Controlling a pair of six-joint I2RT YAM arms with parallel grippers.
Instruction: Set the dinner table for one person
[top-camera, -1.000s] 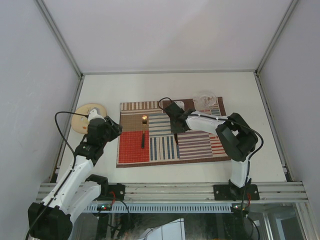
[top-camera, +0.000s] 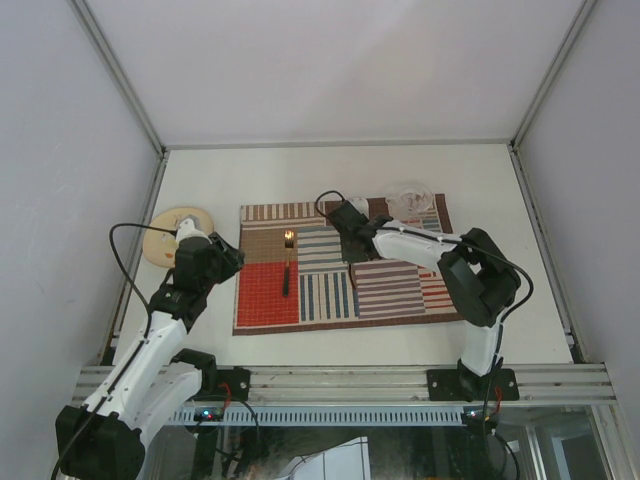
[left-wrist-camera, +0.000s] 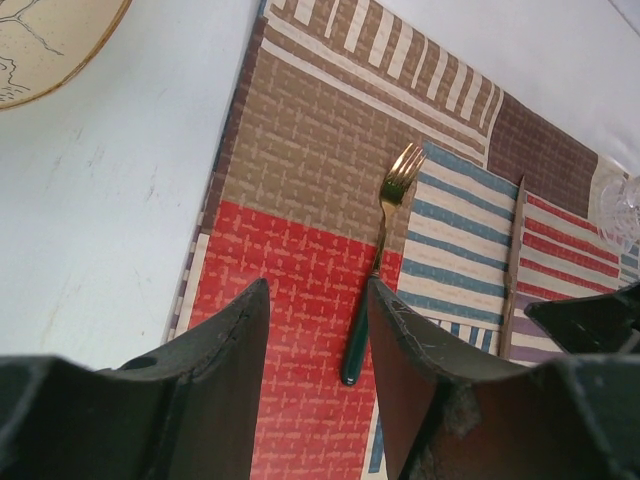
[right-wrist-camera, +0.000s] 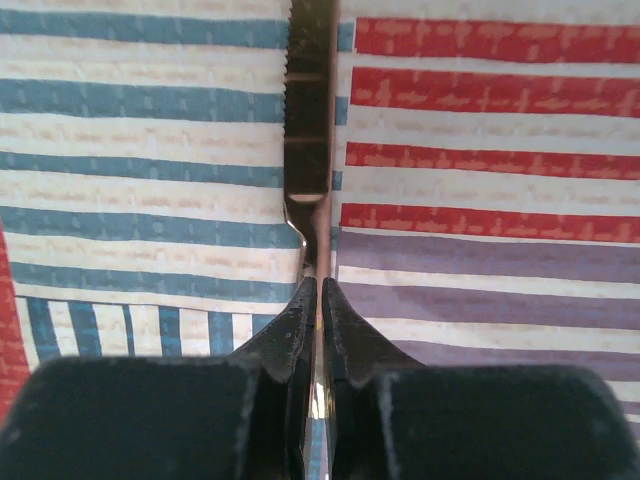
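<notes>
A fork with a dark handle (top-camera: 286, 280) lies upright on the left of the patchwork placemat (top-camera: 260, 310); the left wrist view shows it too (left-wrist-camera: 355, 340). A knife (right-wrist-camera: 308, 120) lies lengthwise on the striped patches to its right. Directly over the knife is my right gripper, shut; whether it touches the knife I cannot tell. My left gripper is open and empty, held above the left of the mat, beside the plate (top-camera: 160, 240).
A clear glass or bowl (top-camera: 410, 200) stands at the mat's back right. The plate sits off the mat on the left. The white table (top-camera: 320, 170) is bare behind and in front of the mat.
</notes>
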